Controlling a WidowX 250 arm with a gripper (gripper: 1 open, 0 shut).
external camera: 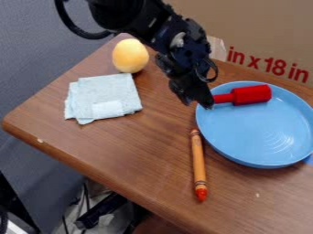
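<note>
My black gripper (196, 90) hangs at the left rim of the blue plate (257, 132), by the handle end of a red object (251, 94) lying on the plate. Its fingers are dark and overlapping, so whether they are open or shut is unclear. An orange crayon (199, 167) with a red tip lies on the table just left of the plate. A folded pale cloth (101, 97) and a yellow rounded object (130, 55) lie to the left of the arm.
The wooden table (110, 151) is clear at the front left, ending in a diagonal edge. A cardboard box (263, 41) stands behind the plate.
</note>
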